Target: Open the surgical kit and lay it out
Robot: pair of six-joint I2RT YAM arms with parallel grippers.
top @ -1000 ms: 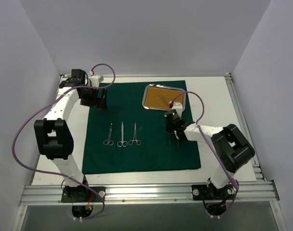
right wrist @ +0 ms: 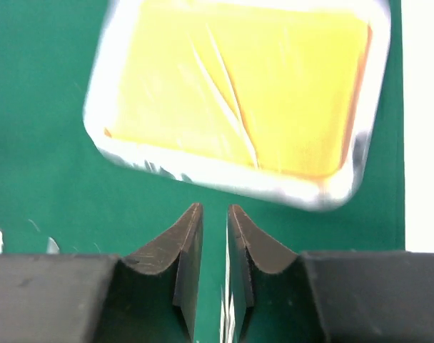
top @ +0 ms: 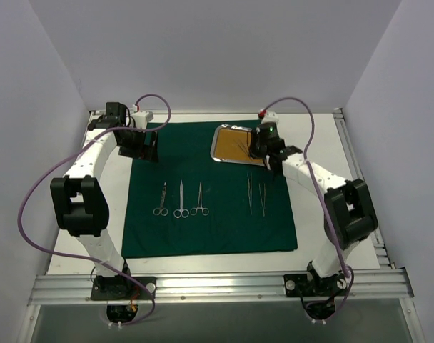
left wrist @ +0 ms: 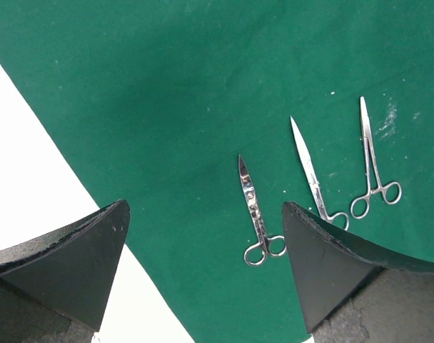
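Observation:
A silver tray with an orange liner (top: 225, 146) sits at the back of the green cloth (top: 210, 240), thin tweezer-like instruments (right wrist: 231, 107) inside, blurred in the right wrist view. Two scissors (left wrist: 254, 218) (left wrist: 311, 179) and a clamp (left wrist: 374, 179) lie in a row on the left of the cloth. Slender instruments (top: 250, 193) lie right of them. My right gripper, shut with nothing visible held, is over the cloth at the tray's near edge. My left gripper hangs open and empty over the cloth's back left.
Bare white table (top: 324, 136) borders the cloth on both sides. The cloth is clear in its back left and along its front. Grey walls stand at the back and sides.
My right arm has moved up and back, from over the slender instruments on the cloth toward the tray's right part. The left arm has stayed still.

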